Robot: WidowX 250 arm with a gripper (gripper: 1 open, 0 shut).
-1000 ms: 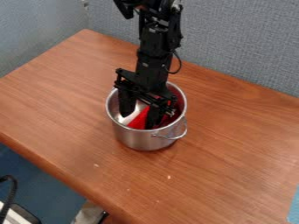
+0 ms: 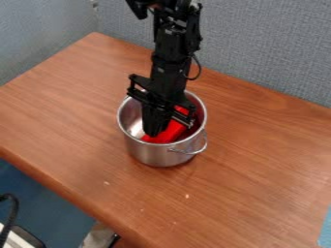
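Note:
A steel pot (image 2: 142,150) with a wire handle stands on the wooden table (image 2: 77,107). Inside it is a red object (image 2: 169,132). My black gripper (image 2: 155,124) reaches down into the pot over the red object, its fingers partly hidden against dark parts; whether anything sits between them is unclear.
Grey padded walls border the table at the back and left. The table is bare on both sides of the pot. A black cable (image 2: 11,213) lies off the table's front left edge.
Since a second ago the gripper has shifted slightly within the pot, and more of the red object shows on the right. The pot has stayed in place.

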